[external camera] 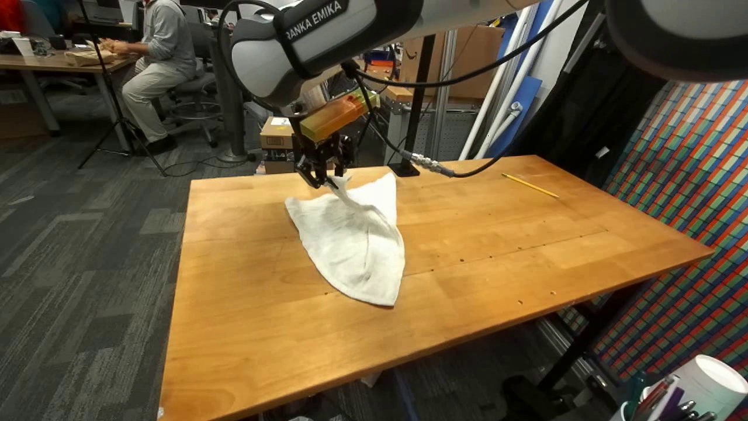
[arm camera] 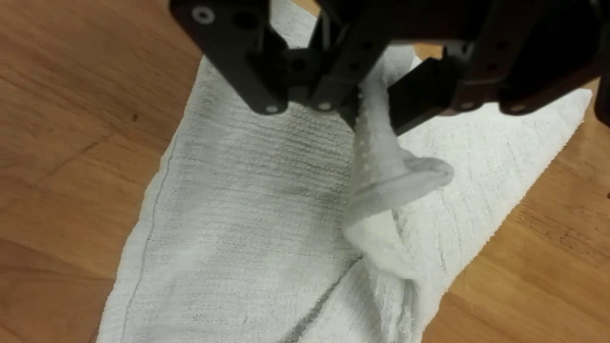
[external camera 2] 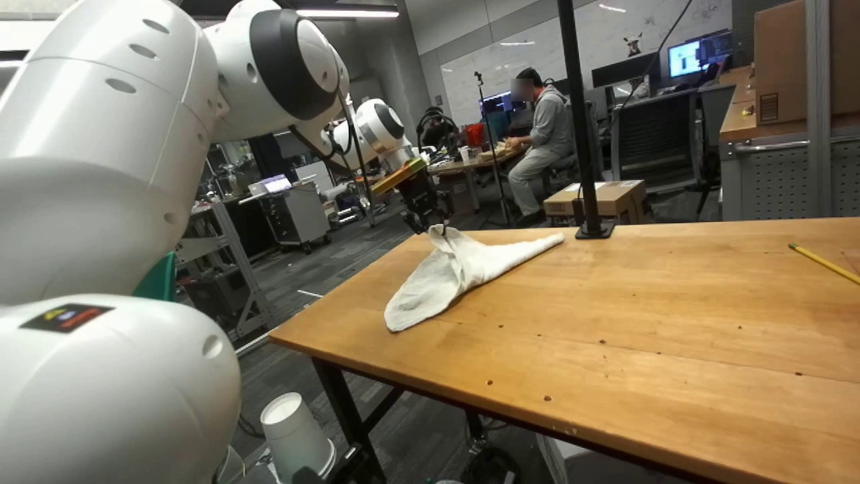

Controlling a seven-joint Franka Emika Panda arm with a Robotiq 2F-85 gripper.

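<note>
A white cloth [external camera: 350,242] lies partly spread on the wooden table [external camera: 463,294], with one part drawn up into a fold. My gripper [external camera: 332,182] is just above the table's far left part, shut on that raised fold. In the second exterior view the cloth [external camera 2: 451,270] rises to a peak under the gripper [external camera 2: 431,228]. From the wrist, the pinched fold of cloth [arm camera: 374,137] runs between the dark fingers, and a loose corner sticks out below them. The rest of the cloth rests flat beneath, creased near the middle.
A yellow pencil [external camera: 530,185] lies at the back right of the table. A black post [external camera 2: 592,193] stands at the table's far edge, to the right of the cloth in the second exterior view. The table's right and front areas are otherwise bare.
</note>
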